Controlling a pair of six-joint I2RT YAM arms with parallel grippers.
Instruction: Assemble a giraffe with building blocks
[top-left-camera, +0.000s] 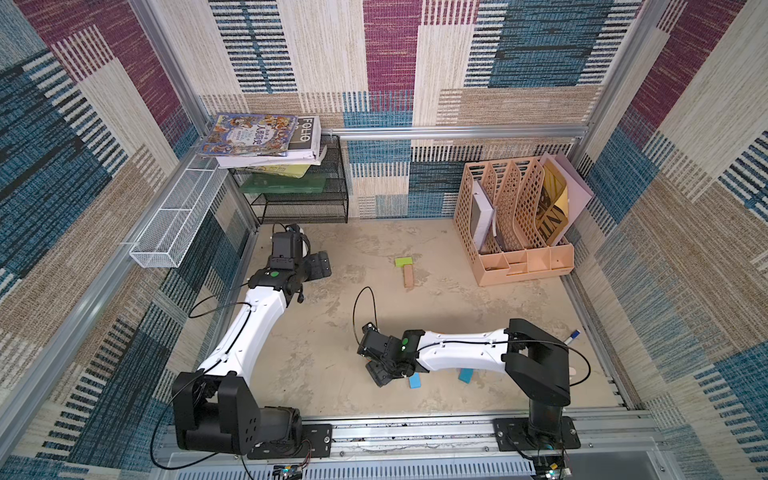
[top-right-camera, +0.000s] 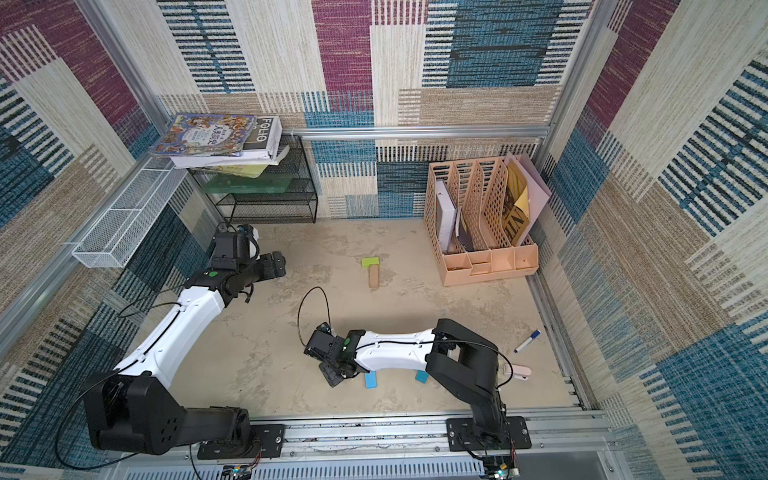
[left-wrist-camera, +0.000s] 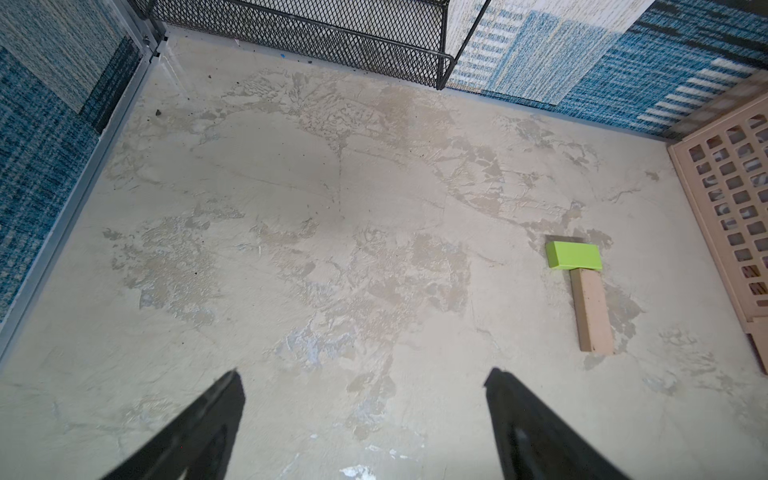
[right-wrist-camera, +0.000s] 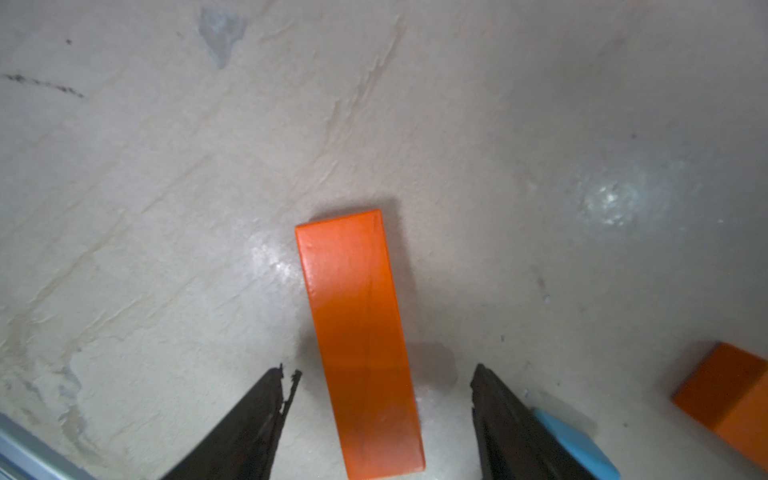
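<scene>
A green block (top-left-camera: 403, 261) and a tan block (top-left-camera: 408, 276) lie touching in a T near the table's middle. My left gripper is open over bare table to their left. My right gripper hangs open low over the front of the table, its fingers either side of a long orange block (right-wrist-camera: 356, 296). Right of it in the right wrist view lie a blue block (right-wrist-camera: 576, 444) and another orange block (right-wrist-camera: 728, 388). Blue blocks (top-right-camera: 370, 379) (top-right-camera: 421, 376) also show beside the right arm in the top views.
A pink file organizer (top-left-camera: 524, 260) stands back right, a black wire rack (top-left-camera: 300, 209) with books back left. A marker (top-right-camera: 528, 341) and a pale pink object (top-right-camera: 520, 371) lie near the right edge. The table's left middle is clear.
</scene>
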